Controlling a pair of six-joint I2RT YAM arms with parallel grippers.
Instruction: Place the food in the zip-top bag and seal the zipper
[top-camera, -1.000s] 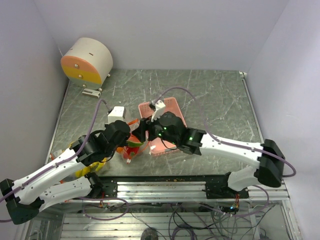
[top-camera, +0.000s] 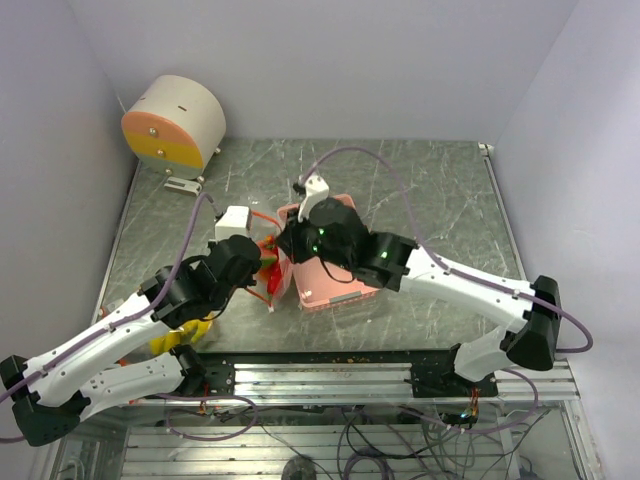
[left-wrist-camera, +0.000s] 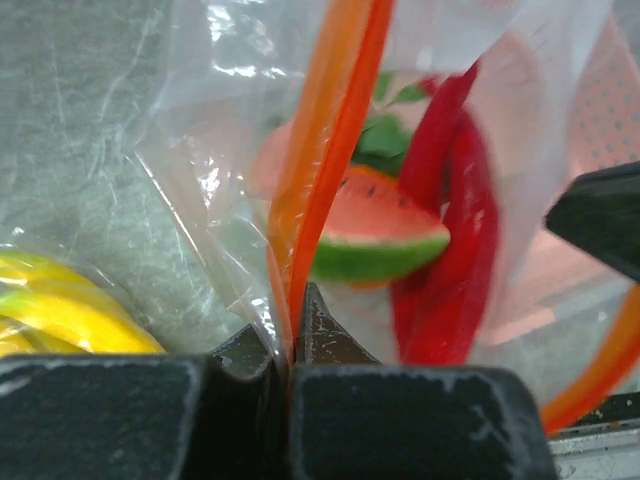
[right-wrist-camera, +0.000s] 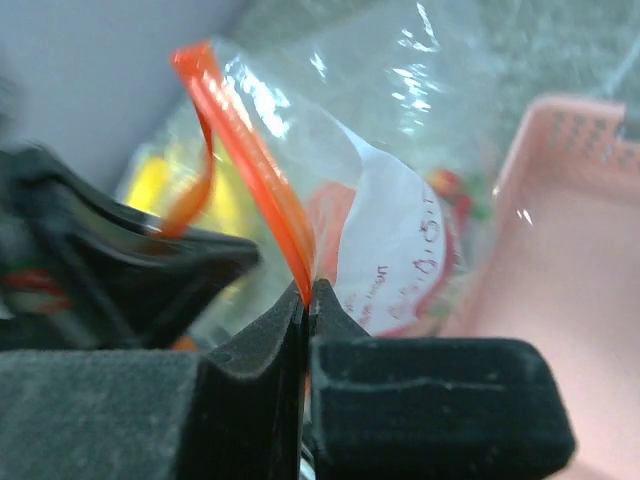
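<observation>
The clear zip top bag (left-wrist-camera: 220, 150) with its orange zipper strip (left-wrist-camera: 336, 130) hangs open between my two grippers. Inside lie a watermelon slice (left-wrist-camera: 378, 232), red peppers (left-wrist-camera: 450, 230) and green leaves (left-wrist-camera: 382, 140). My left gripper (top-camera: 250, 282) is shut on one side of the bag's rim; the strip enters between its fingers in the left wrist view. Across the mouth, my right gripper is shut on the orange rim, which runs thinly down between its fingers. The top view partly hides the food under the arms.
A pink basket (top-camera: 325, 285) stands right of the bag and looks empty where visible. Yellow bagged food (left-wrist-camera: 70, 305) lies to the left. A rounded white container (top-camera: 185, 115) is at the back left; the back right table is clear.
The right gripper moved toward the table's rear. Its fingers have closed on the rim, and the bag's mouth is stretched. The left gripper rose a little and moved slightly toward the back.
</observation>
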